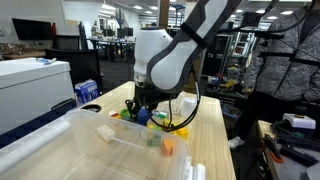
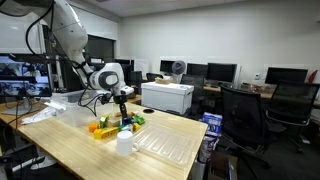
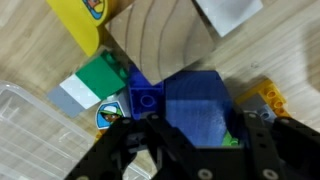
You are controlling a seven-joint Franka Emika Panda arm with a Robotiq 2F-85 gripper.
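Observation:
Over the pile of loose blocks, my gripper is shut on a dark blue block [image 3: 195,100], which sits between its fingers in the wrist view. A smaller bright blue piece [image 3: 146,94] lies close by on the left, with a green block [image 3: 102,75] farther left. Just above them is a wooden block [image 3: 160,38]. In exterior view 1 the gripper [image 1: 143,110] is low behind the clear bin, its fingertips partly hidden. Exterior view 2 shows the gripper [image 2: 122,108] down among the blocks.
A clear plastic bin [image 1: 90,128] holding a few blocks stands in front of the pile. In exterior view 2, a white mug [image 2: 125,143] is near the pile, with a pale flat tray [image 2: 170,143] to its right. The table front [image 2: 100,163] has bare room.

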